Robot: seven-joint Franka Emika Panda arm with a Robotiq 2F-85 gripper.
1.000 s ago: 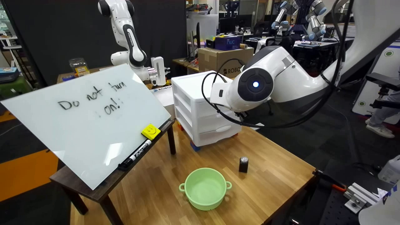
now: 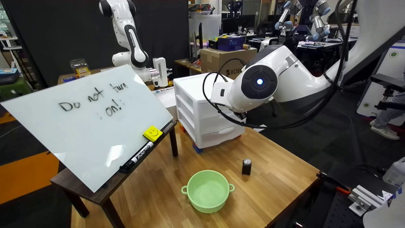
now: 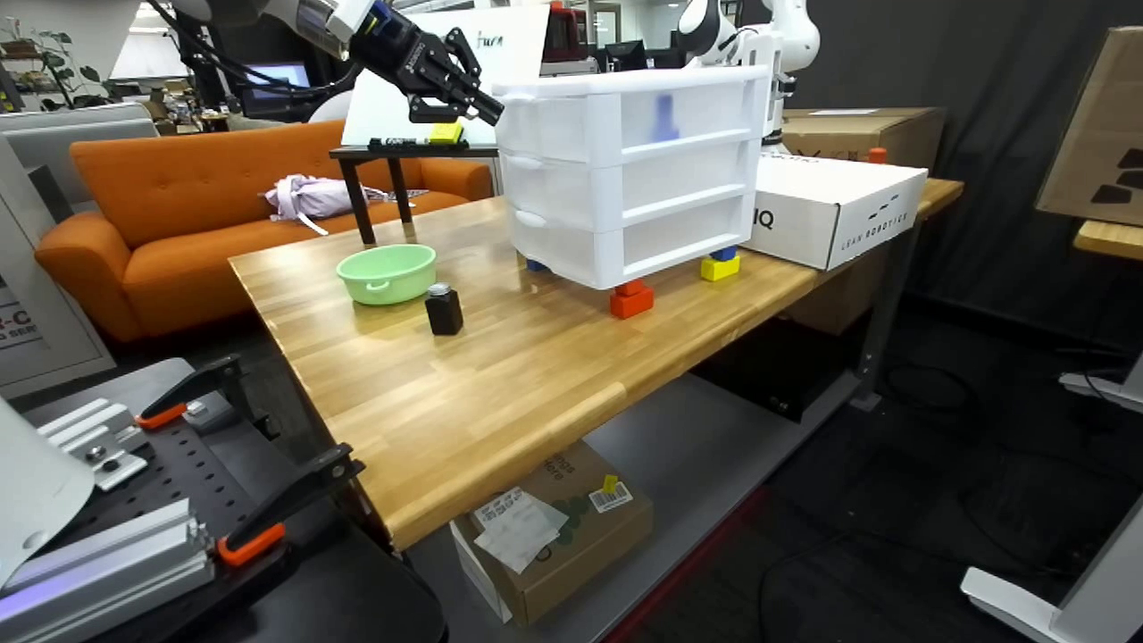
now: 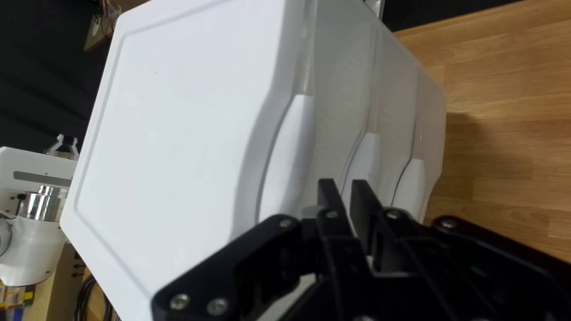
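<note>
A white cabinet of drawers (image 4: 176, 123) fills much of the wrist view, each drawer front carrying a curved white handle. My gripper is in front of these handles, with its black fingertips (image 4: 332, 195) close together and a narrow gap between them. White shows in that gap, near the lower part of the middle handle (image 4: 372, 155); whether the fingers touch it cannot be told. The top handle (image 4: 291, 155) lies to the left of the fingers. In exterior view 2 my gripper (image 3: 490, 109) is beside the cabinet (image 3: 632, 171); all drawers look closed.
A green bowl (image 2: 208, 190) and a black shaker (image 2: 246, 167) stand on the wooden table (image 2: 281, 167). A whiteboard (image 2: 87, 117) holds a yellow eraser (image 2: 152, 133) and marker (image 2: 142, 151). Coloured blocks (image 3: 632, 300) support the cabinet. Bare tabletop lies in front.
My gripper has closed in front of the drawer handles without getting hold of one. The bowl and shaker have stayed put.
</note>
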